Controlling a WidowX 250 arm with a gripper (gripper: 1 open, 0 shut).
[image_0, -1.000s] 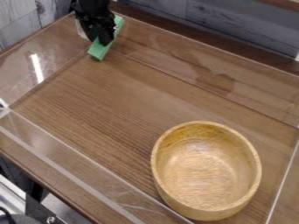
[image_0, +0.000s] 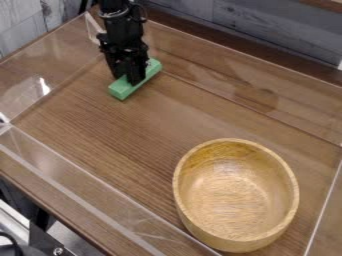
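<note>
My gripper (image_0: 127, 68), a dark mechanism at the upper left of the camera view, is shut on a green object (image_0: 140, 82), long and rounded at the edges, lying low over the wooden table (image_0: 120, 170). The gripper covers the object's upper left part, so its full shape is hidden.
A large tan round wooden bowl (image_0: 235, 195) sits at the lower right. The middle and left of the table are clear. Edges of the table show along the top right and at the lower left.
My gripper and the green object have moved down the view, away from the back edge at the top, and slightly to the right. The bowl has not moved.
</note>
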